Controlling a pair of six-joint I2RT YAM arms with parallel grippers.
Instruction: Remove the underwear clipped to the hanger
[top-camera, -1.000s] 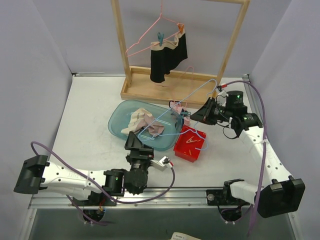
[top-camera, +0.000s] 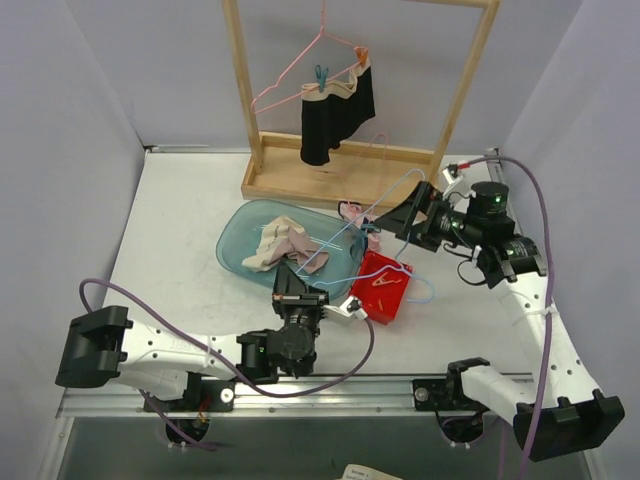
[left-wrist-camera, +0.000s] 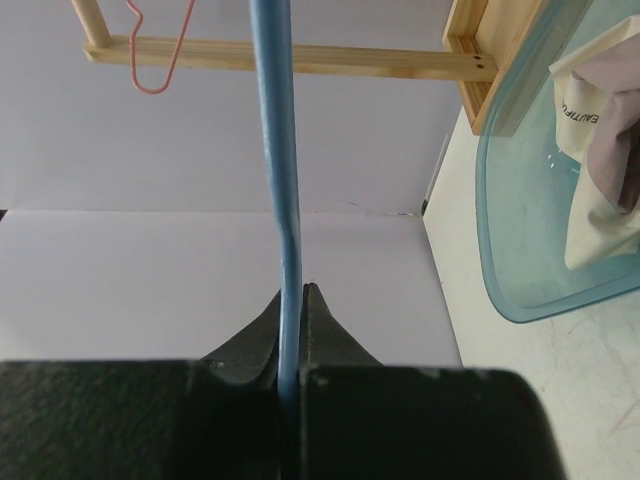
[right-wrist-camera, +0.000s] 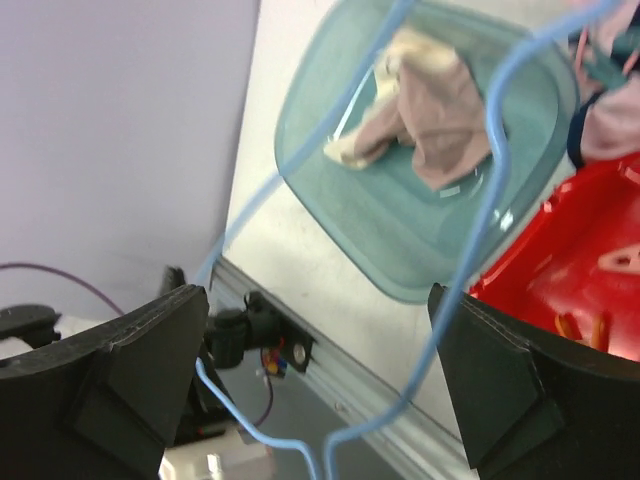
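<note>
My left gripper is shut on a light blue hanger, whose wire runs up between its fingers. In the top view that hanger slants from the left gripper toward the upper right, over the basin. My right gripper stands open, with the blurred blue hanger wire crossing in front of its fingers. No underwear shows on the blue hanger. Black underwear with a beige band hangs from a pink hanger, held by a blue clip and an orange clip.
A teal basin holds crumpled beige and mauve cloth. To its right sits a red box with clips inside. Pink cloth with a teal clip lies behind the box. A wooden rack stands at the back.
My left gripper has moved right and slightly up in the top view. The right gripper rose. The blue hanger has shifted with them; the black underwear has stayed still.
</note>
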